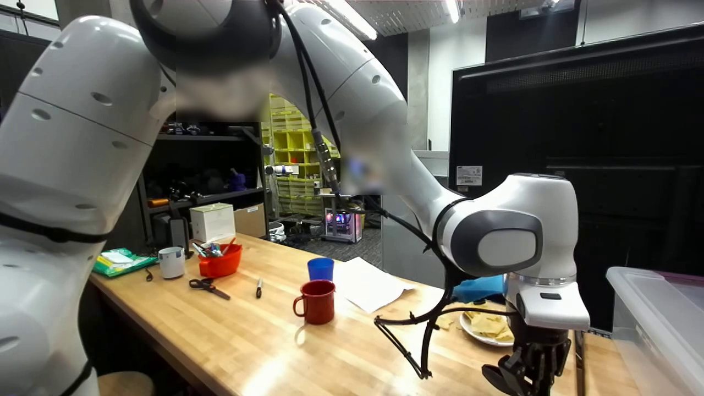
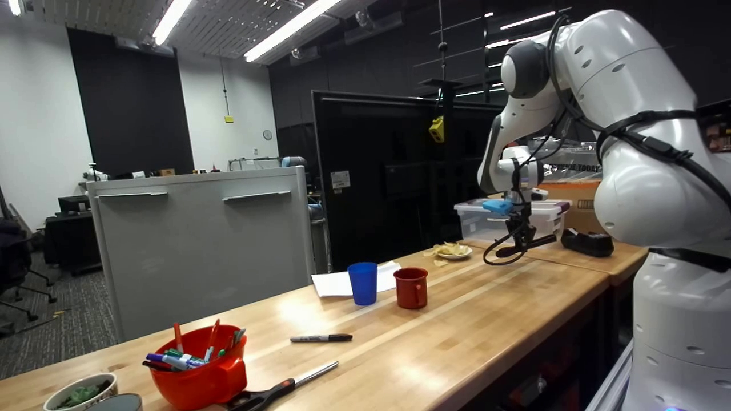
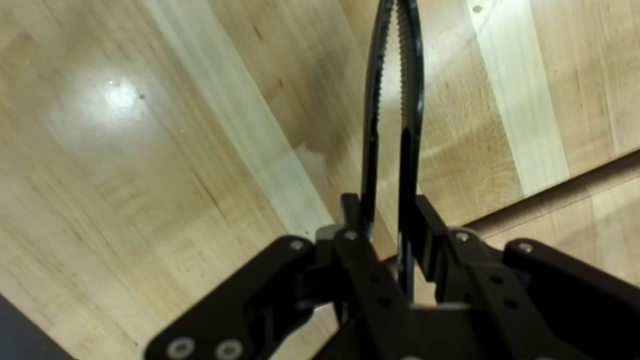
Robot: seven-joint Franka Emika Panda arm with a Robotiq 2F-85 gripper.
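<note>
In the wrist view, black tongs (image 3: 411, 90) with toothed inner edges point away from me, their two arms slightly apart. My gripper is shut on them, one finger on each outer side. Exterior view 2 shows the gripper (image 2: 522, 236) hanging over the far right of the table, with the dark tongs (image 2: 541, 242) sticking out sideways. Beyond it lies a white plate of chips (image 2: 453, 252), a few loose chips beside it. In exterior view 1 the frame's bottom edge cuts off part of the gripper.
A red mug (image 1: 318, 302), a blue cup (image 1: 321, 268) and white paper (image 1: 369, 284) stand or lie mid-table. Scissors (image 1: 209, 287), a marker (image 2: 322, 338) and a red pen holder (image 2: 205, 380) are farther off. A clear bin (image 1: 653, 323) borders the right side.
</note>
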